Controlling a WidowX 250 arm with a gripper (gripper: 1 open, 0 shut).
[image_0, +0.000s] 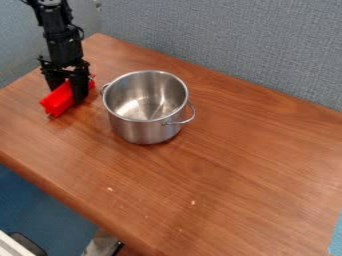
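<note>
A black gripper (67, 78) reaches down at the upper left of the table, directly over a red elongated object (56, 100) that lies on the wood left of a steel pot (144, 125). The gripper's fingertips overlap the red object and are dark and small, so I cannot tell whether they are closed on it. The pot stands upright with looped handles on two sides, its near left handle close to the red object.
The wooden table (234, 170) is clear across the right and front. Grey padded walls (227, 30) border the back and left. The table's front-left edge drops to a blue floor.
</note>
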